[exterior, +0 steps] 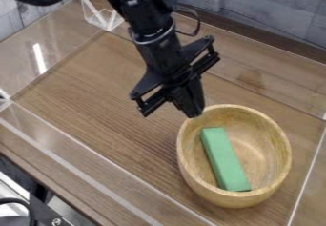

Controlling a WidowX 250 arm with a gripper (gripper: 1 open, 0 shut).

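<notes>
My gripper (192, 108) hangs just above the upper left rim of a round wooden bowl (274, 180), shut, with nothing visible between its fingers. A green rectangular block (224, 159) lies lengthwise inside the bowl.
The wooden table (95, 120) is clear to the left of the bowl. A white object (102, 10) stands at the back left behind the arm. Dark cables (13, 206) show at the lower left edge.
</notes>
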